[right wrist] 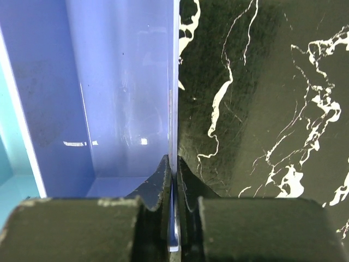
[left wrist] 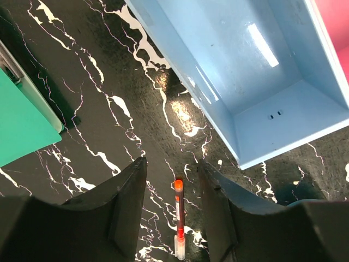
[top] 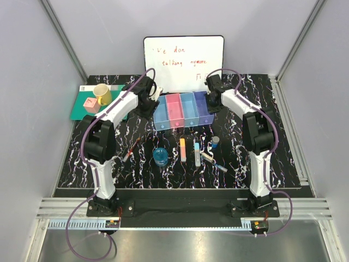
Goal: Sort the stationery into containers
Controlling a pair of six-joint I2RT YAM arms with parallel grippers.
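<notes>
In front of the whiteboard stands a bin [top: 175, 110] with blue, pink, light blue and violet compartments, all empty as far as I see. My right gripper is shut on the outer wall of its violet end [right wrist: 122, 71]. Left of the bin, my left gripper [top: 147, 112] is apart from it, its fingers spread over bare table. The table in front holds a red pen [top: 131, 150], an orange-capped case [top: 182, 149], a blue-capped case [top: 197, 154], a small blue-and-white bottle [top: 215, 142], a cutter knife [top: 214, 161] and a blue round container [top: 160, 156].
At the back left, a yellow mug [top: 102, 94] and a pink block [top: 91, 105] sit on a green board [top: 79, 113]. The whiteboard [top: 184, 64] stands upright behind the bin. Bare table lies to the right.
</notes>
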